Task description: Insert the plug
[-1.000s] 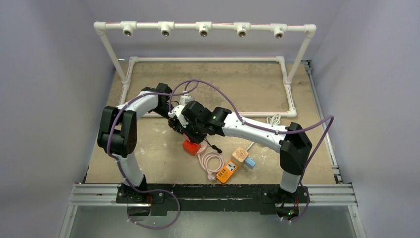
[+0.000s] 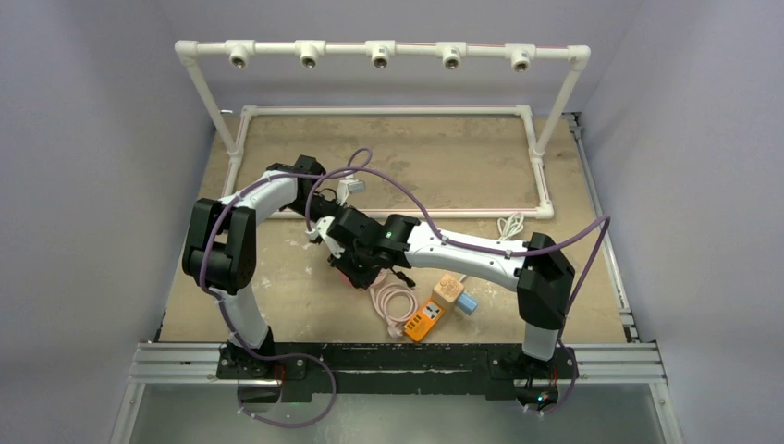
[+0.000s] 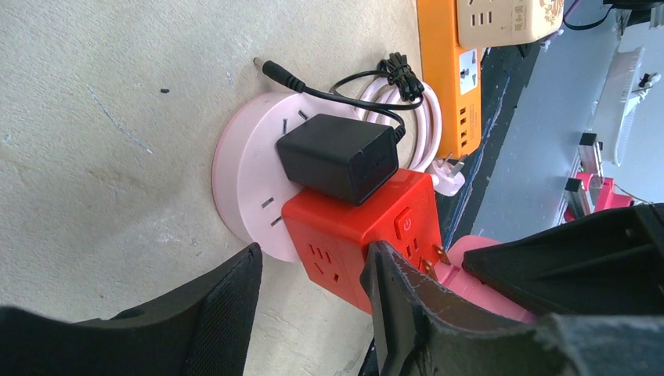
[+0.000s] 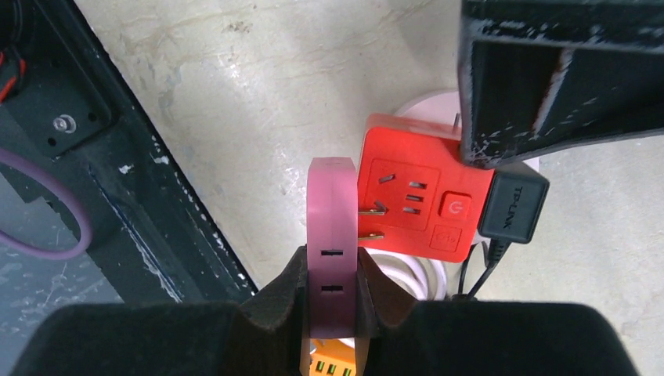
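Observation:
A red cube power strip (image 3: 337, 235) (image 4: 419, 188) lies against a round pink strip (image 3: 247, 172), with a black adapter (image 3: 337, 157) (image 4: 513, 204) on it. In the right wrist view my right gripper holds a pink plug (image 4: 332, 204) between its fingers; its gold prongs point at the red cube's socketed face, beside it. In the left wrist view my left gripper is low beside the red cube, which is at one fingertip; whether it grips anything is unclear. The top view hides both fingertips behind the arms.
An orange strip (image 2: 422, 320) and a beige block (image 2: 447, 290) lie right of a coiled pink cable (image 2: 394, 302). A white pipe frame (image 2: 388, 111) spans the back. The table's front edge is close.
My right arm has moved toward the front of the table and slightly down over the red cube, covering more of it in the top view. The left arm looks unchanged.

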